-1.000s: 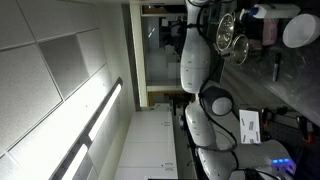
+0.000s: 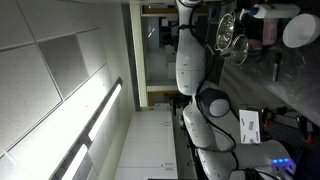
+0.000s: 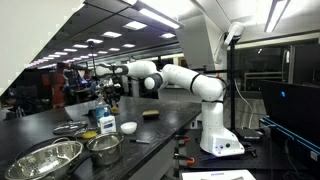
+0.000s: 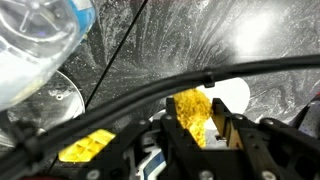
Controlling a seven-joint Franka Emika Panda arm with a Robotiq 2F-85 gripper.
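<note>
In the wrist view, my gripper is shut on an orange, rough-textured piece (image 4: pixel 190 107), which shows between the dark fingers. A white round bowl (image 4: pixel 236 94) lies beyond the fingertips, partly hidden by them. To the left, a yellow block (image 4: pixel 87 146) with a patterned face rests low in the view. In exterior view 2 the arm (image 3: pixel 150 72) reaches left over the dark table; its gripper is too small there to make out the held piece. Exterior view 1 leaves the gripper out of frame.
A clear bottle (image 4: pixel 35 45) with a blue label stands close on the left in the wrist view, and a black cable crosses in front. Metal pots (image 3: pixel 106 151) and a white bowl (image 3: pixel 128 128) stand on the table (image 3: pixel 150 135). Bare table shows right of them.
In exterior view 1, the upper part of the arm has shifted slightly to the left. The objects on the table look unmoved.
</note>
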